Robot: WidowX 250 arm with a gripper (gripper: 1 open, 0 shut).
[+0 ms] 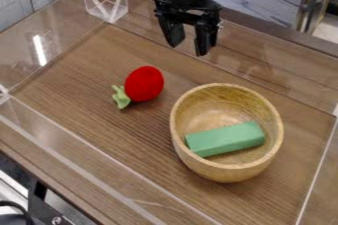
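Observation:
My gripper [187, 34], black, hangs at the top centre above bare wood, its two fingers apart with nothing visible between them. A red strawberry-like object [144, 83] with a green top lies left of centre, below and left of the gripper. A wooden bowl [227, 173] at the lower right holds a green rectangular block [224, 139].
The wooden table [79, 150] is clear on the right of the gripper. A clear plastic object stands at the top left edge. A dark round shape sits at the lower left corner.

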